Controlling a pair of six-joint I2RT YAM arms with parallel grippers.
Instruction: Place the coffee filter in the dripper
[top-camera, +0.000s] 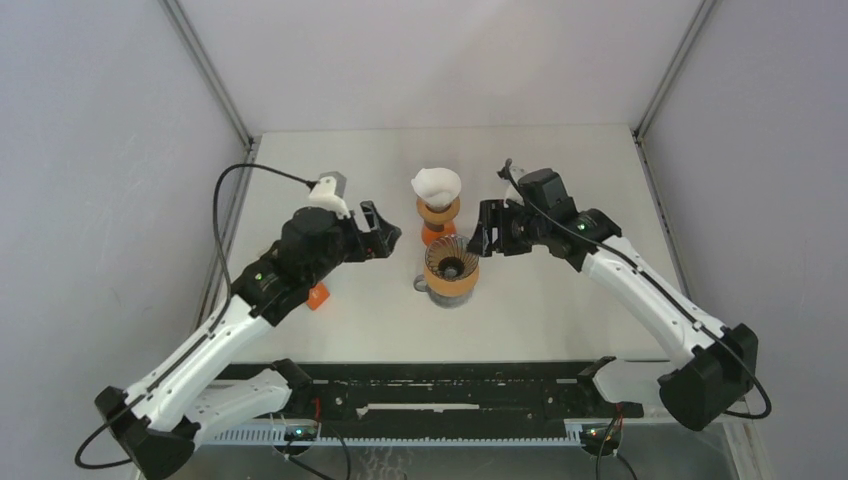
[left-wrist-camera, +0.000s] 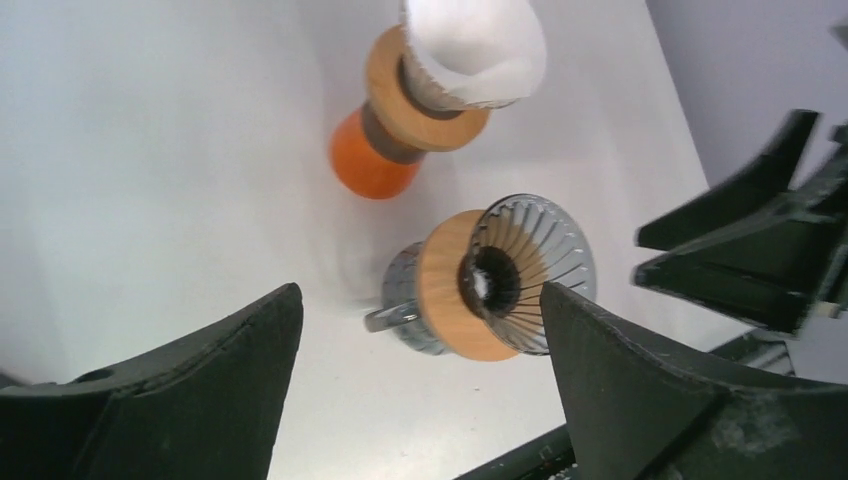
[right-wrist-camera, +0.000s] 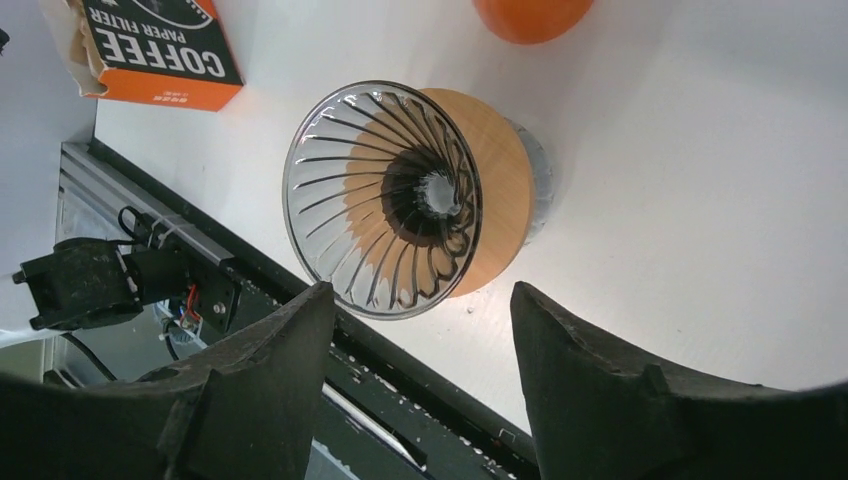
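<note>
A clear ribbed dripper (right-wrist-camera: 335, 180) with a wooden collar (right-wrist-camera: 505, 190) sits on a glass server; its inside looks empty in the right wrist view. Behind it, a white filter-shaped cone (top-camera: 436, 186) rests in a wooden ring on an orange base (left-wrist-camera: 370, 160). Whether that cone is paper cannot be told. Left of the dripper, my left gripper (top-camera: 384, 232) stands open and empty. My right gripper (top-camera: 480, 232) hangs by the dripper's right rim, its fingers (right-wrist-camera: 270, 380) apart with nothing between them.
An orange and black paper filter box (right-wrist-camera: 165, 50) lies on the left side of the table, mostly covered by my left arm in the top view. The white table (top-camera: 560, 310) is clear at the front right.
</note>
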